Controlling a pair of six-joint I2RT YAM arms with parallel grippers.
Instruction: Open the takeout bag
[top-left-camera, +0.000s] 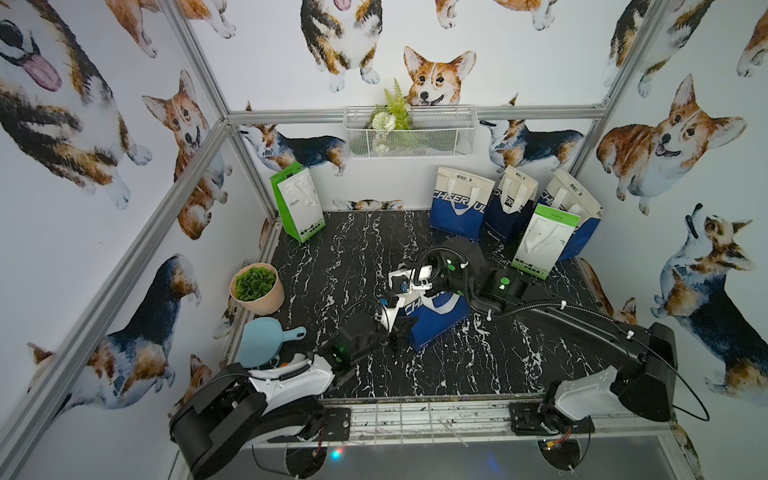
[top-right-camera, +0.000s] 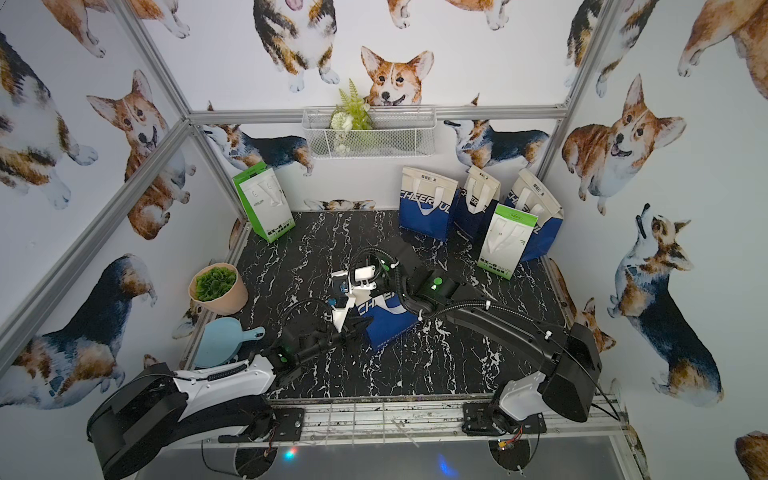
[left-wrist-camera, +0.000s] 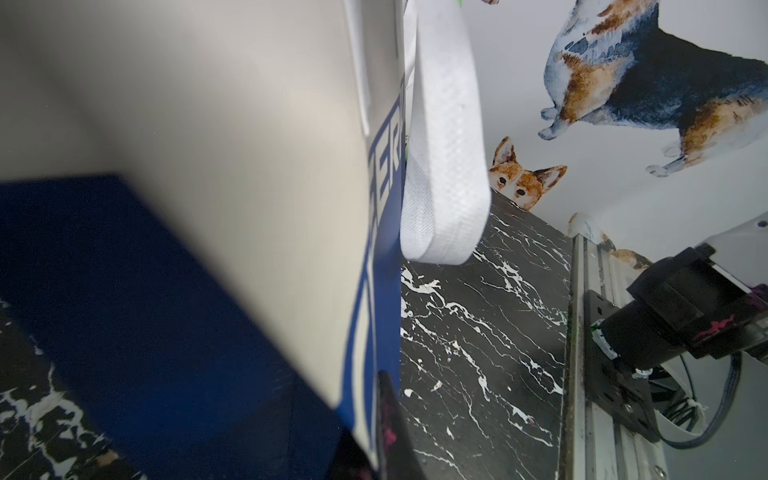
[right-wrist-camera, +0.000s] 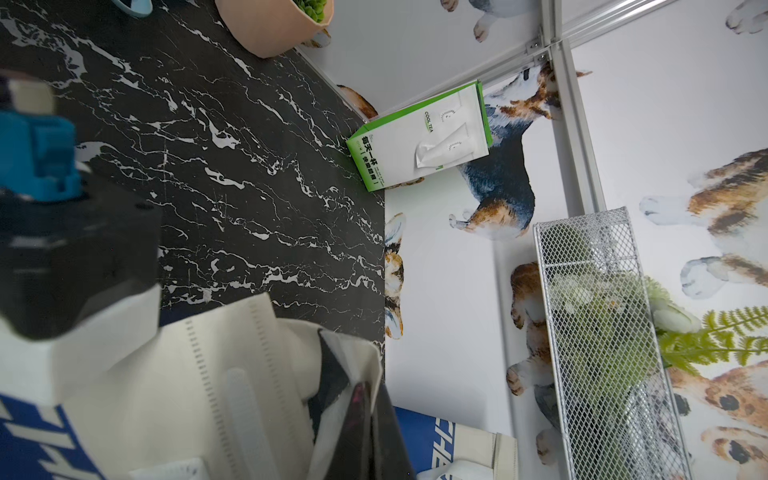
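Note:
A blue-and-cream takeout bag (top-left-camera: 438, 324) with white handle (left-wrist-camera: 444, 200) stands at the centre front of the table, partly hidden by both arms. My left gripper is shut at the bag's side, against its cream-and-blue edge. My right gripper is shut at the bag's cream top edge (right-wrist-camera: 224, 384), which looks creased near the fingertips. Whether either holds any of the thin bag material is unclear.
More bags (top-left-camera: 456, 208) stand at the back right, a green-and-white bag (top-left-camera: 300, 200) at the back left. A plant pot (top-left-camera: 257, 296) and blue pan (top-left-camera: 260, 340) sit left. The back middle of the marble table (top-left-camera: 368, 240) is clear.

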